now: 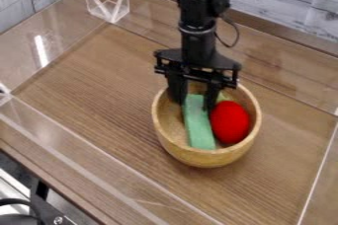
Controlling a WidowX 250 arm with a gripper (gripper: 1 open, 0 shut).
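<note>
A wooden bowl sits centre-right on the table, holding a green oblong object and a red rounded object, with a bit of light green behind. My dark gripper hangs low over the back of the bowl, its lower parts at or just inside the rim. It is open; whether anything is between its fingers is hard to see.
The wooden tabletop is clear to the left and front. A clear plastic item lies at the back left. A cable runs at the bottom left corner.
</note>
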